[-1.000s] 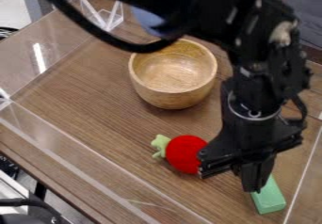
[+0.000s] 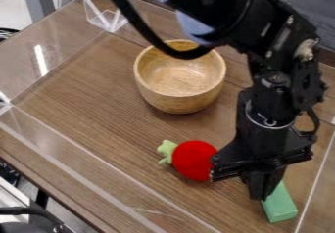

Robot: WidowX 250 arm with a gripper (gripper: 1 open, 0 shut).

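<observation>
My black gripper (image 2: 260, 181) hangs low at the right of the camera view, directly over a green block (image 2: 279, 207) on the wooden table. Its fingertips are at the block's upper end; whether they touch it is unclear, and so is how far apart they stand. Just left of the gripper lies a red round object with a pale green top (image 2: 193, 161), like a toy vegetable.
A wooden bowl (image 2: 179, 90) sits behind, at upper middle. The left part of the table (image 2: 78, 110) is mostly clear. A blue object (image 2: 195, 27) is partly hidden behind the arm, and a clear plastic item (image 2: 108, 16) is at the back left.
The gripper has shifted very slightly, with the arm's upper part changing its angle a little. The block, red object and bowl look unmoved.
</observation>
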